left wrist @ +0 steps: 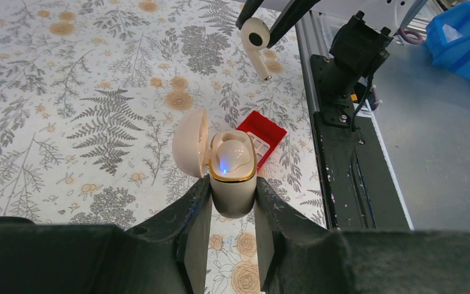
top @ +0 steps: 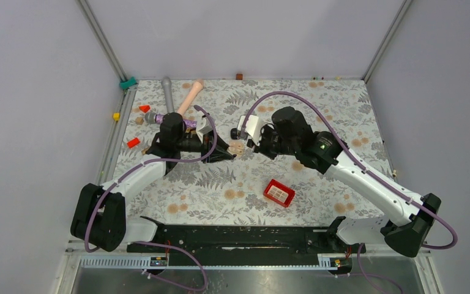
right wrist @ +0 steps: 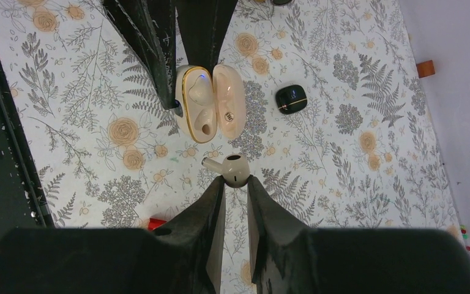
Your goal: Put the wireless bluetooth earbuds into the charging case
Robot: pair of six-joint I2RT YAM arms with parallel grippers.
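My left gripper is shut on the open cream charging case, its lid hinged upright, a blue light showing inside; in the right wrist view one slot [right wrist: 205, 127] looks empty. My right gripper is shut on a white earbud [right wrist: 235, 168], stem sideways, a short gap from the case. The left wrist view shows the same earbud [left wrist: 256, 49] with stem pointing down, above and beyond the case.
A red box [top: 278, 193] lies front centre. A small black object [right wrist: 291, 99] sits behind the case. Tools and small coloured blocks [top: 133, 142] crowd the left side. The table's right part is fairly clear.
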